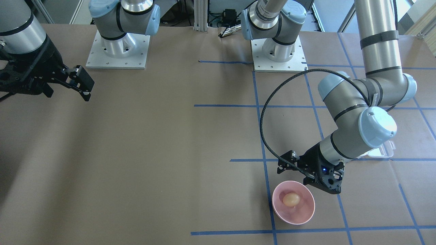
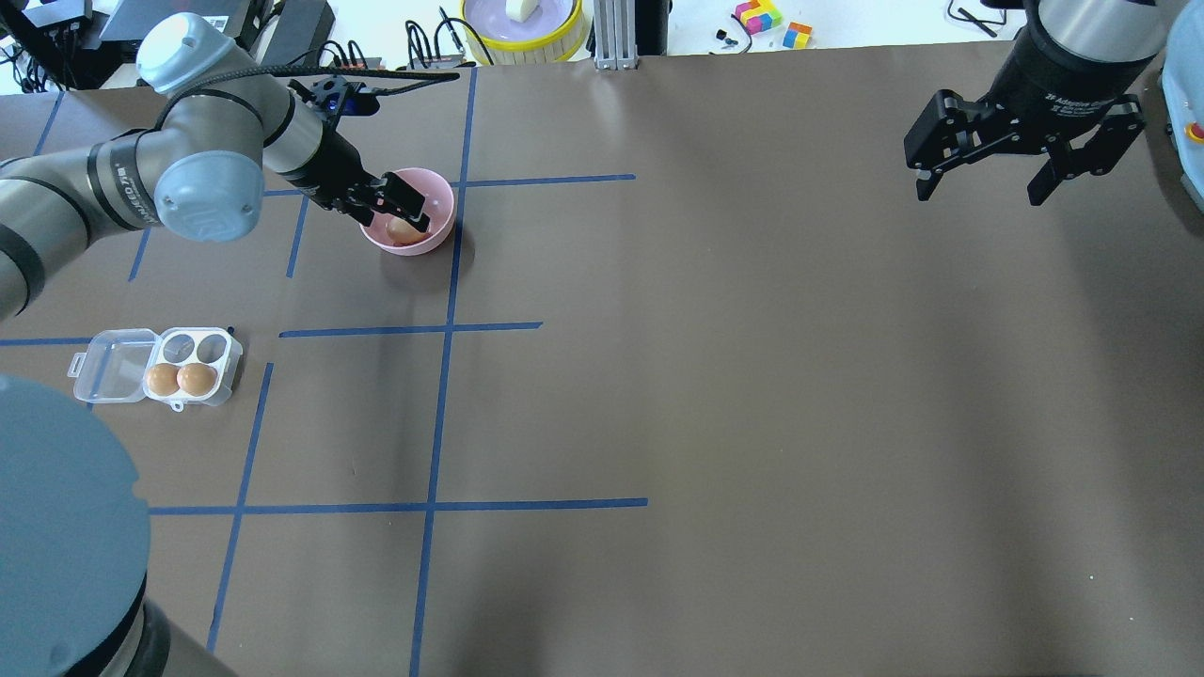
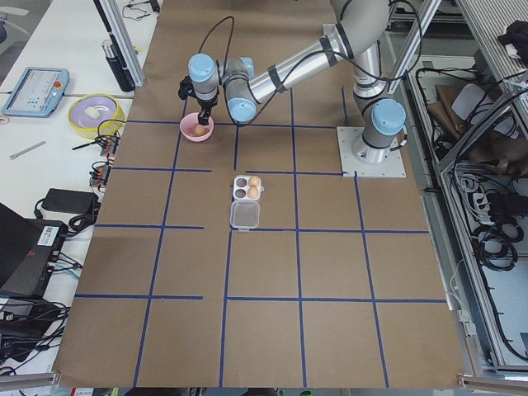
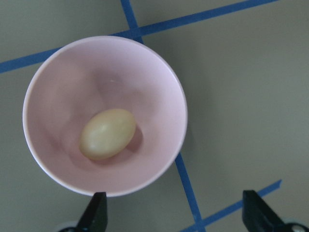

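An egg (image 4: 107, 133) lies inside the pink bowl (image 4: 164, 96) on the taped floor-like tabletop, seen from the wrist and also in the front view (image 1: 291, 199). My black gripper hangs above and beside the bowl, its two fingers wide apart with nothing between them but bare table and rim. In the top view it partly covers the bowl (image 2: 440, 231). A white egg carton (image 2: 210, 384) with two brown eggs and an open clear lid (image 2: 117, 355) sits apart from the bowl.
Another arm's black gripper (image 2: 1016, 141) hangs at the right of the top view. A yellow-rimmed tub (image 3: 82, 124) stands on the side bench. The middle of the tabletop is clear.
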